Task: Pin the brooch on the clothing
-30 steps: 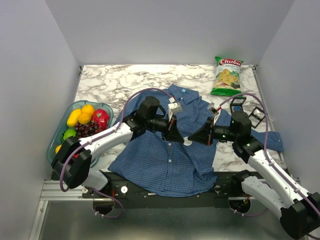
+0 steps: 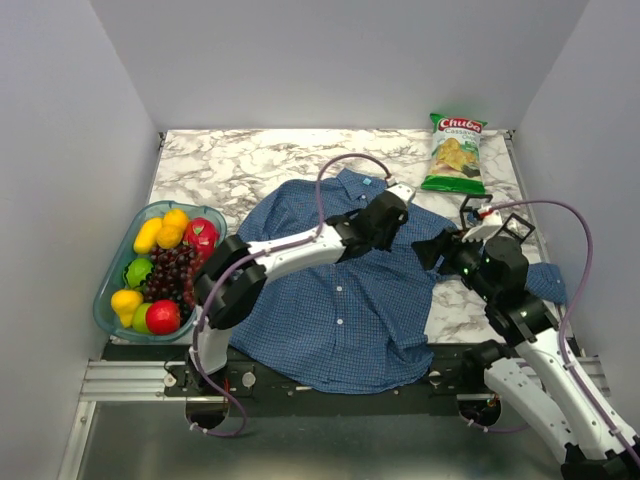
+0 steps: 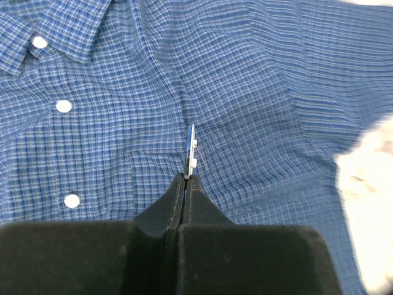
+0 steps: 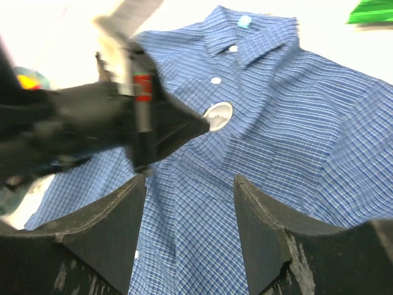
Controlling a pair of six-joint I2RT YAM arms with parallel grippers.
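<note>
The blue checked shirt (image 2: 320, 320) lies spread on the marble table. My left gripper hangs over the shirt's upper right part, shut on a thin brooch seen edge-on at its tips; in the right wrist view the brooch's round silver face (image 4: 218, 115) shows at those tips. To the right of it, my right gripper (image 2: 432, 245) stands open, with nothing between its fingers.
A tub of fruit (image 2: 115, 300) sits at the left. A green chip bag (image 2: 455, 155) lies at the back right. Black square frames (image 2: 520, 228) lie partly behind the right arm. Marble is bare at the back left.
My left gripper has sunk toward the back right with the brooch, turning downward. My right gripper has moved away to the right and upward, parting from the brooch and opening.
</note>
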